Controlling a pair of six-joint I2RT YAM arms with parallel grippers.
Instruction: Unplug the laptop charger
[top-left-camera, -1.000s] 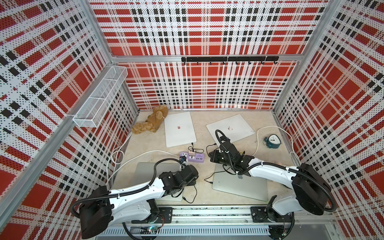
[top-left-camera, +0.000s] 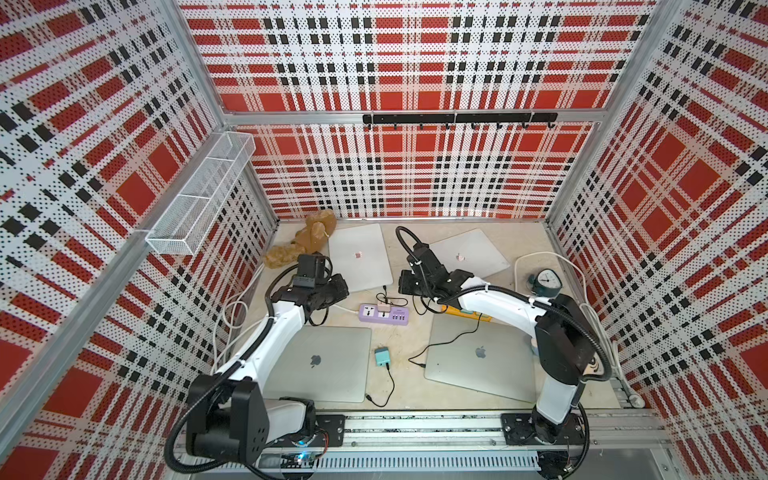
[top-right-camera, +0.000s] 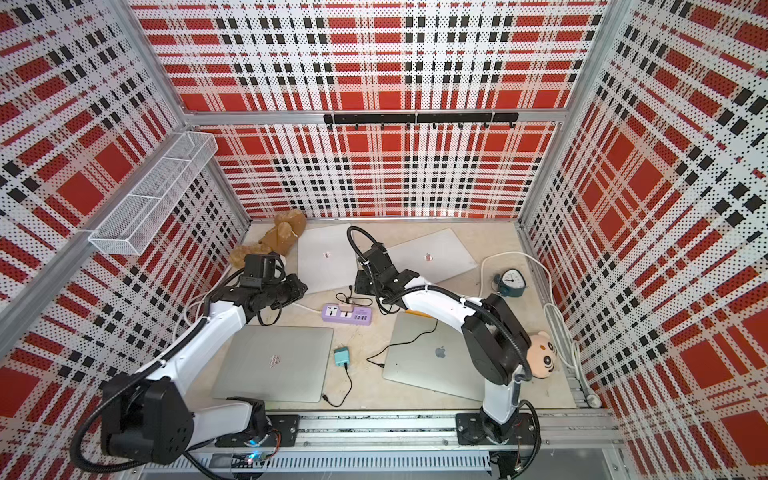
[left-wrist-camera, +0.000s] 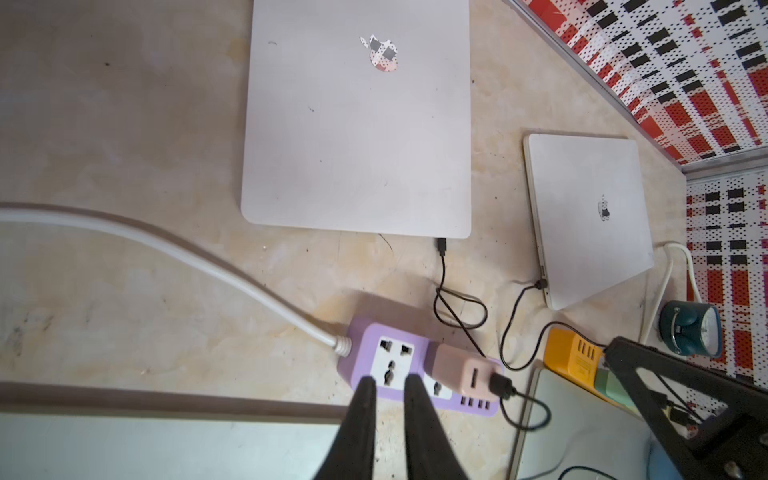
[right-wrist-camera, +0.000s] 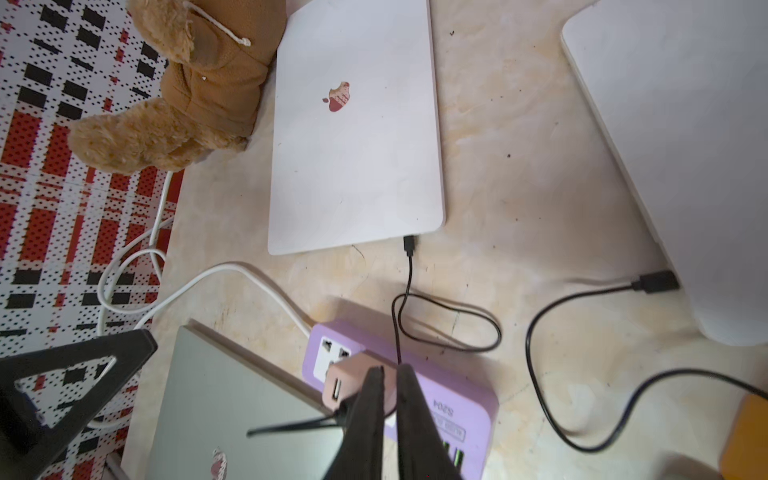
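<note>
A pink charger (left-wrist-camera: 464, 372) is seated in the purple power strip (left-wrist-camera: 396, 364). Its black cable (right-wrist-camera: 448, 304) loops once and ends in a plug (right-wrist-camera: 409, 245) at the edge of the far left silver laptop (right-wrist-camera: 356, 136). A second cable's plug (right-wrist-camera: 657, 281) meets the far right laptop (right-wrist-camera: 696, 144). My left gripper hangs above and to the left of the strip, its slim fingers apart with nothing held. From the right, my right gripper hovers over the strip area, its fingertips slightly apart and empty; its depth above the charger is hard to judge.
A teal charger (top-left-camera: 381, 357) lies loose between two nearer laptops. A yellow power strip (left-wrist-camera: 569, 356) sits by the near right laptop (top-left-camera: 480, 364). A teddy bear (right-wrist-camera: 212, 76) is at the back left, a clock (top-left-camera: 546, 281) at the right. White cords run along both sides.
My left arm has swung back and to the left, away from above the near left laptop. Lately the right arm has moved left and farther back, toward the gap between the far laptops.
</note>
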